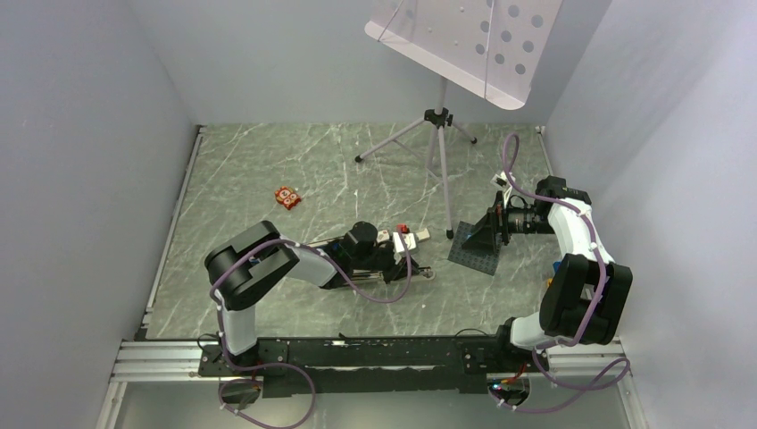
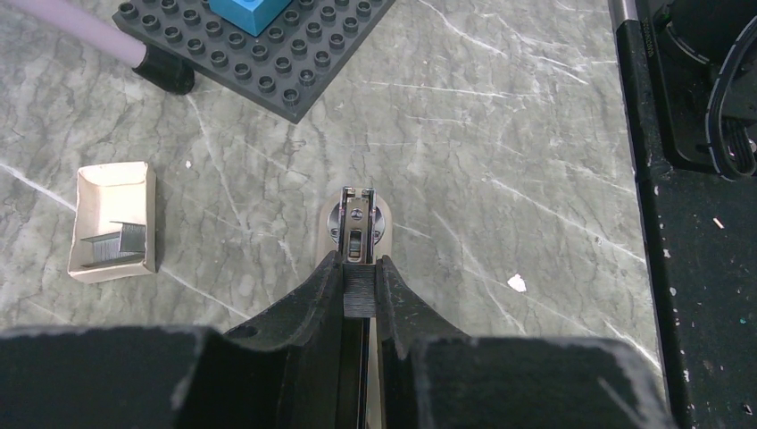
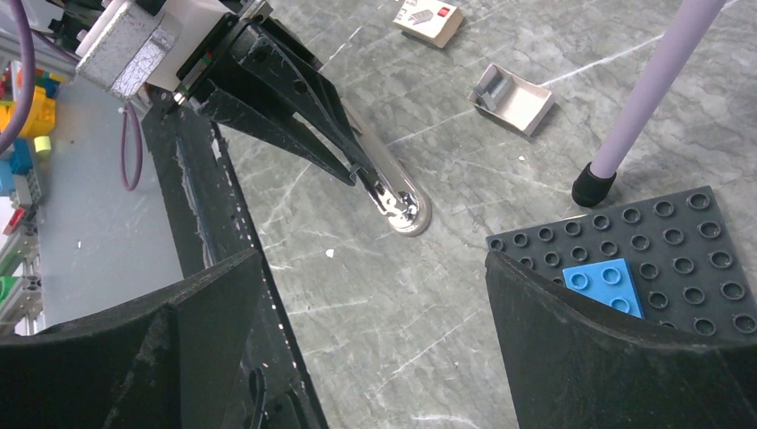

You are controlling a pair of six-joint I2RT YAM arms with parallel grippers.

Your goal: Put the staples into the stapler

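Observation:
Pinched between the left gripper's fingertips is a short grey staple strip. It sits right over the open stapler's metal channel, close behind the nose; whether it rests inside the rails I cannot tell. The right wrist view has the same left gripper low at the stapler's front end, with the rear hidden behind the arm. Wide open and empty, my right gripper is held off to the right, over the studded plate in the top view. More staples lie in a small open box.
A dark studded plate carries a blue brick. Beside it stands a tripod foot. A box lid lies to the left of the staple box. Bare tabletop surrounds the stapler's nose. A red item lies far left.

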